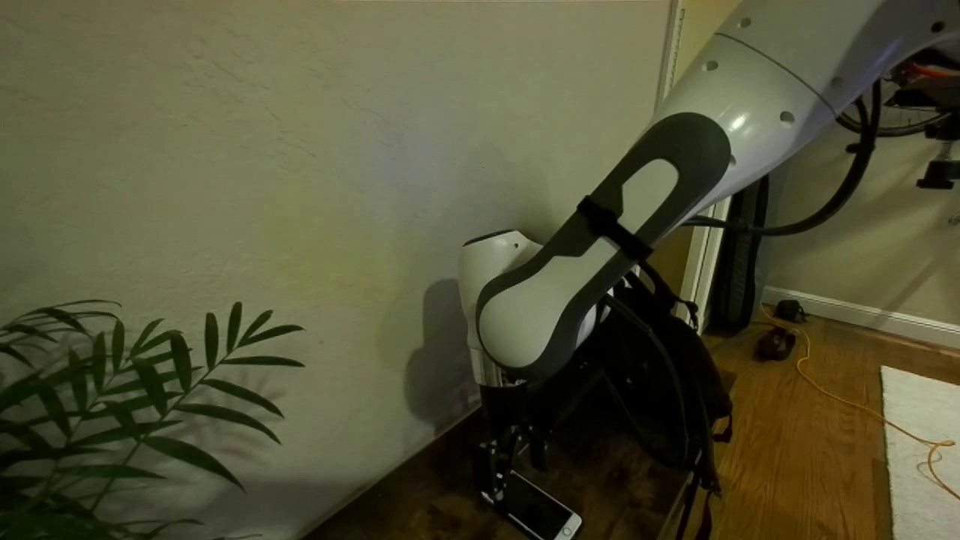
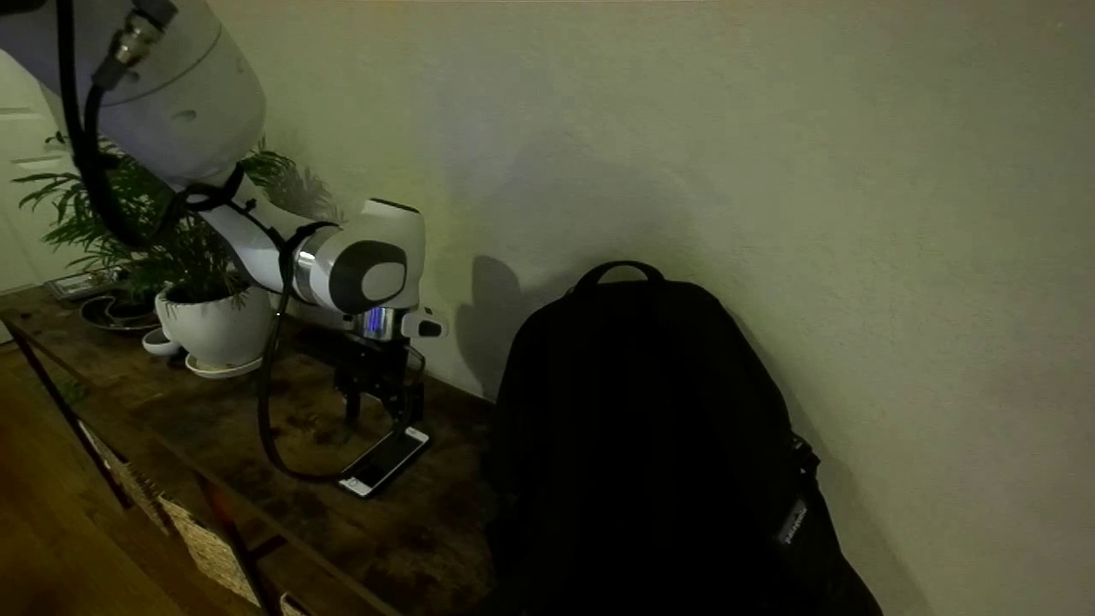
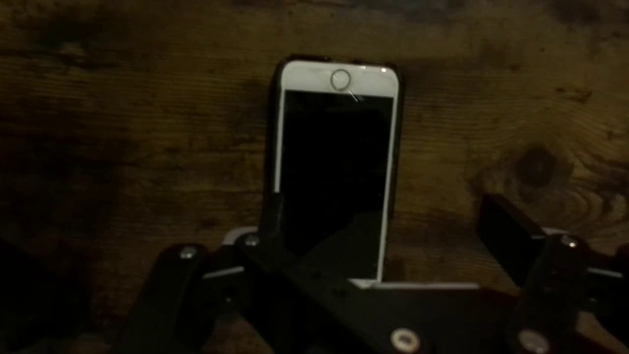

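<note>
A white-fronted phone [image 3: 336,171] with a dark screen and dark case edge lies flat, screen up, on the brown wooden table [image 2: 308,436]. My gripper is open above the end away from its home button, fingers spread wide. In the wrist view the left finger [image 3: 272,218] overlaps the phone's left edge, while the right finger [image 3: 510,242] stands well clear of the right edge. Part of the phone's lower end is hidden behind the gripper. Both exterior views show the phone on the table by the gripper, nothing visibly held.
A large black backpack [image 2: 647,441] stands on the table beside the phone. On the other side is a white pot [image 2: 216,327] with a leafy plant [image 1: 135,405]. The wall [image 1: 270,225] rises close behind the arm. Bare tabletop lies between pot and phone.
</note>
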